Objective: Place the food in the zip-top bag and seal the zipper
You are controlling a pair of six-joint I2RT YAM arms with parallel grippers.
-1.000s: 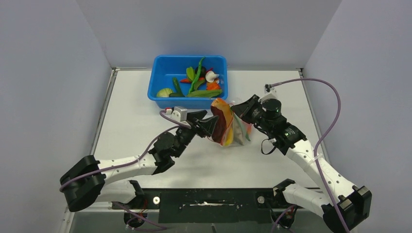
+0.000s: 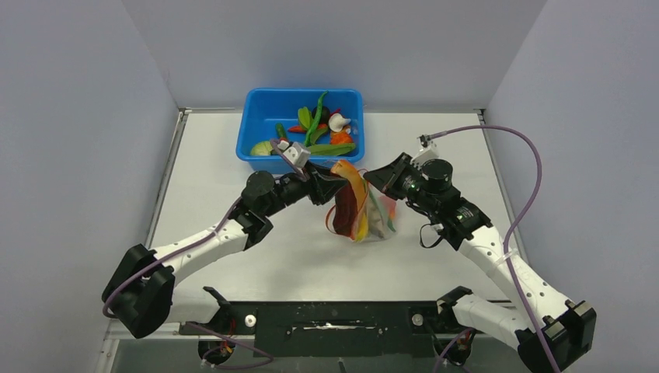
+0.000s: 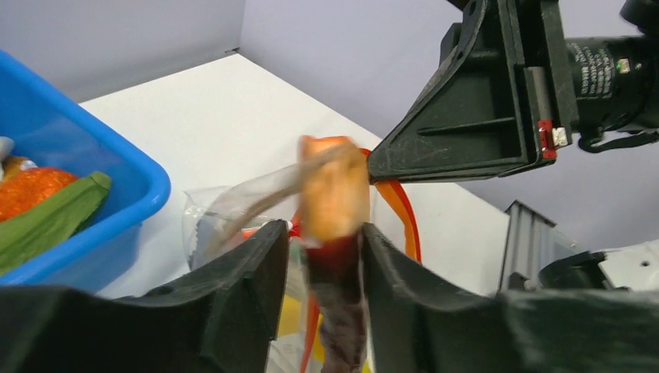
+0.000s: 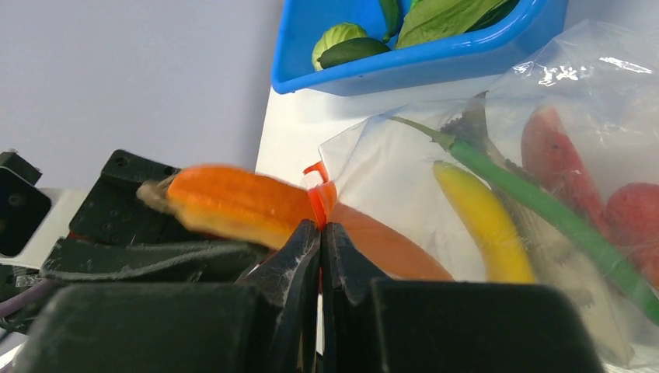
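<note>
A clear zip bag (image 2: 381, 226) with an orange-red zipper edge hangs above the table. Inside it a yellow piece (image 4: 482, 217), a green stalk (image 4: 536, 194) and red pieces show through the film. A long orange and dark red food piece (image 2: 351, 177) sticks up out of the bag mouth; its lower part shows behind the film. My right gripper is shut on the zipper edge of the bag. Around the long piece, my left gripper stands part open, a finger on either side and a slight gap at one finger.
A blue bin (image 2: 247, 128) with several vegetables stands at the back of the table, just behind the bag. Table to the left and right of the arms is bare. The two grippers are very close together.
My left gripper has moved in rightward, from beside the long food piece to around its upper part. The bag has shifted slightly left with the right gripper, which still has its edge.
</note>
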